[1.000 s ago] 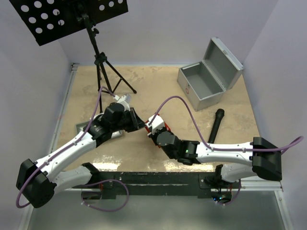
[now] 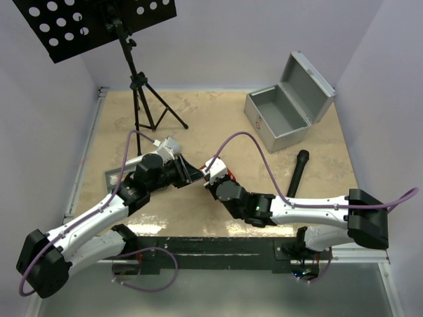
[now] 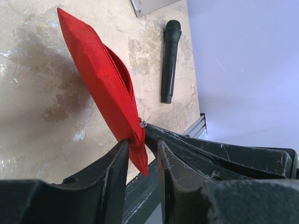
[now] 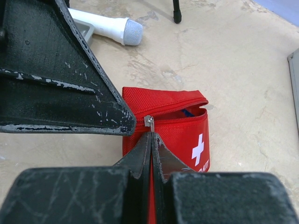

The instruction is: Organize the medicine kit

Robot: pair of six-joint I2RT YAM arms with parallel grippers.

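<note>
A red first-aid pouch [image 4: 175, 140] with a white cross has its zipper partly undone, with a gap at one end and something blue inside. My right gripper is shut at the metal zipper pull [image 4: 149, 122], which shows between its fingertips. Around the pouch's other end stands my left gripper, its fingers apart, with the red corner [image 3: 142, 161] between them. One black left finger [image 4: 65, 88] fills much of the right wrist view. From above, both arms hide most of the pouch [image 2: 230, 174]. Whether it touches the table cannot be told.
An open grey case [image 2: 281, 115] with its lid up stands at the back right, empty inside. A black microphone [image 2: 299, 173] lies in front of it. A white microphone [image 4: 112, 27], a grey tray [image 2: 112, 178] and a black stand [image 2: 137, 82] are on the left.
The left wrist has shifted slightly toward the front left, its fingertips staying beside the pouch. The right arm looks unmoved.
</note>
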